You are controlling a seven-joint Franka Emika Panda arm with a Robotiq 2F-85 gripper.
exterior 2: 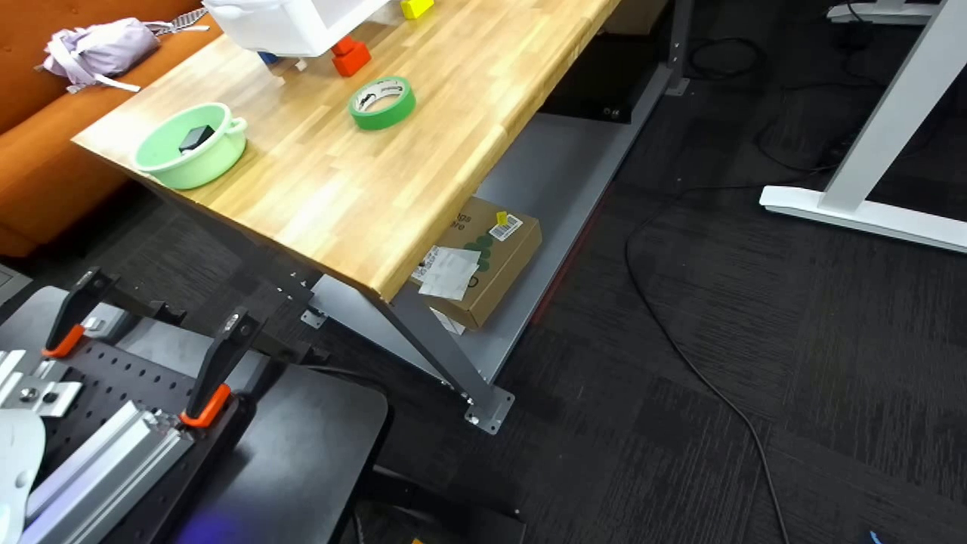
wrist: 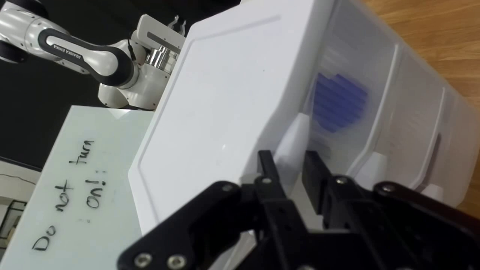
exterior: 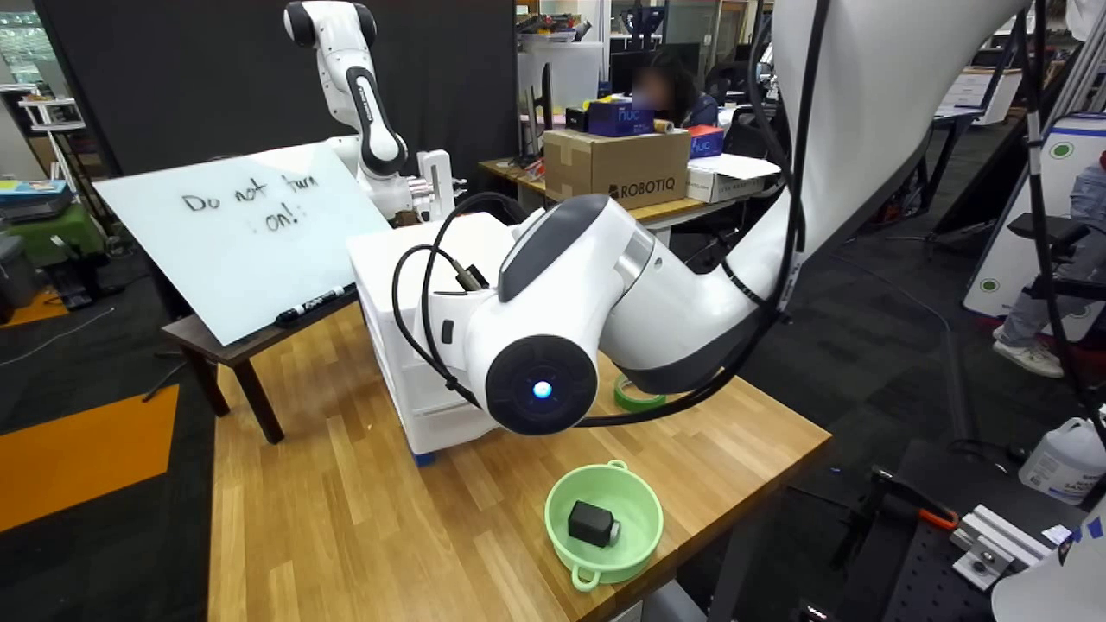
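Observation:
A white drawer unit [wrist: 225,85] with translucent drawers fills much of the wrist view. Its top drawer [wrist: 342,58] has a blue object [wrist: 339,103] showing through the front. My gripper is shut on that drawer's pale handle [wrist: 294,132], which lies between the two black fingers. From the first exterior view, the unit [exterior: 415,399] stands on the wooden table, and the arm hides the gripper. The second exterior view shows only part of the unit [exterior 2: 304,26] and not the gripper.
A green bowl [exterior 2: 208,171] holding a black object [exterior: 591,523] sits near the table edge. Green tape [exterior 2: 401,109] and red blocks [exterior 2: 351,60] lie near the unit. A whiteboard [exterior: 249,244] leans beyond it.

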